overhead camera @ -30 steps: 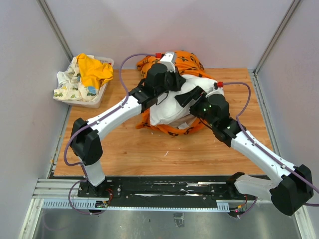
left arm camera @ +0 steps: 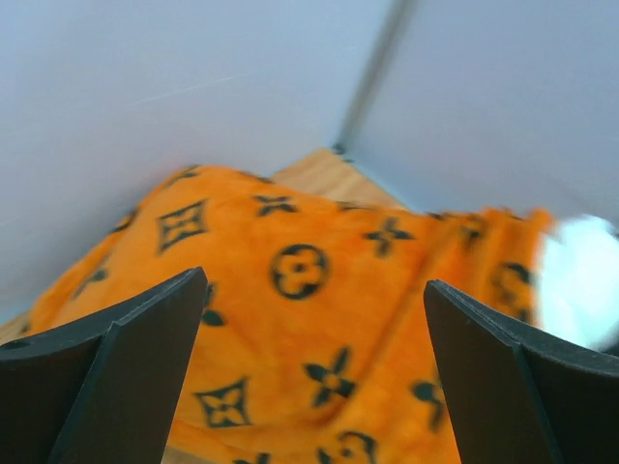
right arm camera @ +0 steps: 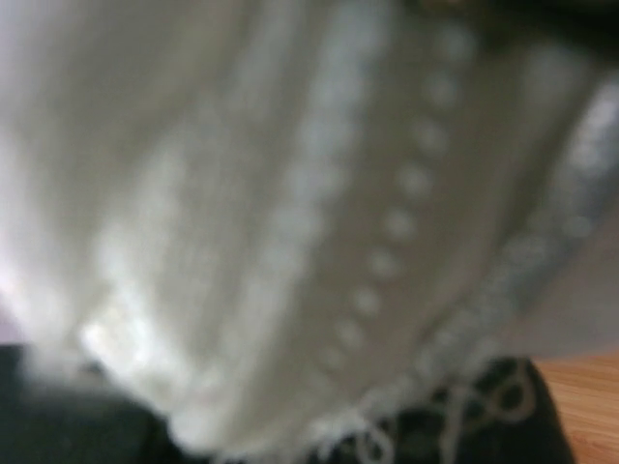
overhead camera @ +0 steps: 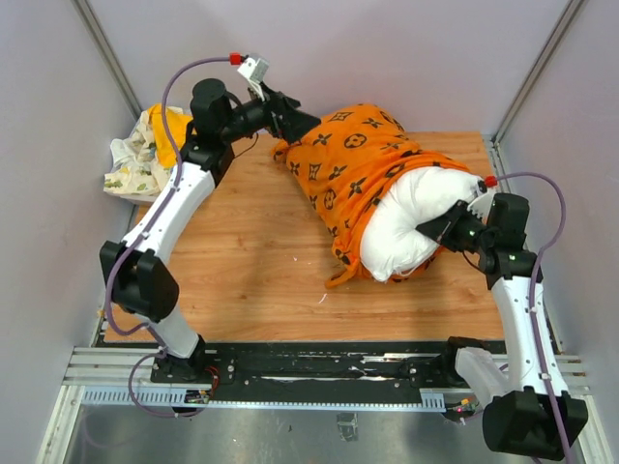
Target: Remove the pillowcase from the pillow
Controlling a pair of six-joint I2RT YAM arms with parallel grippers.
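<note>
The orange patterned pillowcase [overhead camera: 338, 174] spreads over the back right of the wooden table, with the white pillow [overhead camera: 401, 232] bulging out of its right end. My right gripper [overhead camera: 435, 227] is shut on the pillow; its wrist view shows blurred white fabric up close. My left gripper [overhead camera: 295, 121] stands open above the back-left end of the pillowcase; in the left wrist view, orange cloth [left arm camera: 300, 319] lies below its open fingers, nothing between them.
A basket of white and yellow cloths [overhead camera: 135, 169] sits at the back left, partly behind the left arm. The front and left of the table [overhead camera: 242, 280] are clear. Walls border the sides and back.
My right gripper has moved right, drawing the pillow and pillowcase with it, and more orange cloth shows. My left gripper has left the pillow and moved back-left.
</note>
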